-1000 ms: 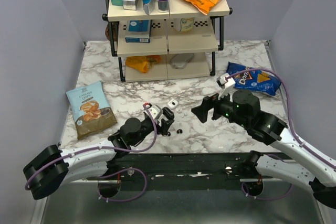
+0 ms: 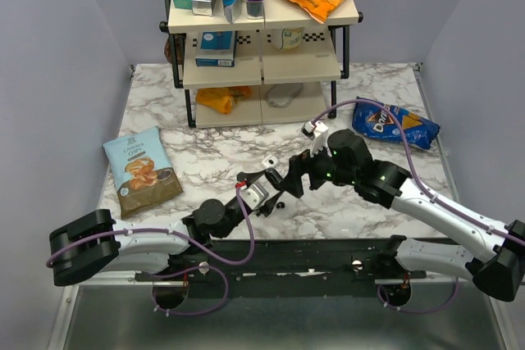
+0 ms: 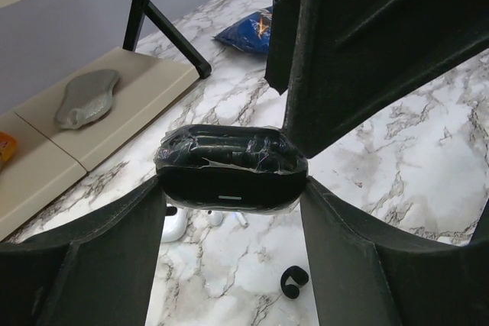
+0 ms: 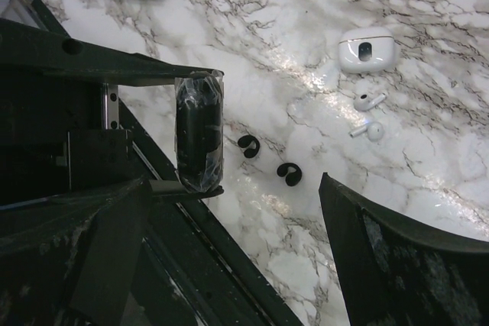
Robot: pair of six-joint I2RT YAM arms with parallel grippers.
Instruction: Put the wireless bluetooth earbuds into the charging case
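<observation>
A glossy black charging case (image 3: 231, 187), closed and partly wrapped in clear film, is clamped between the fingertips of my left gripper, held above the table. My right gripper stands open beside it, its fingers spread wide. In the right wrist view the case appears close to the left finger of that gripper; whether they touch I cannot tell. Two black earbuds lie loose and apart on the marble table, with only one black earbud (image 3: 293, 282) showing in the left wrist view.
Farther back on the table are a white earbud case (image 4: 367, 51) and two white earbuds (image 4: 374, 130). A chip bag (image 2: 143, 171) lies at the left, a blue bag (image 2: 395, 125) at the right, and a stocked shelf (image 2: 261, 63) stands behind. Bare marble surrounds the earbuds.
Over the last second my right gripper has come left, right up to the case. My left gripper moved slightly right with the case. Table items stay put.
</observation>
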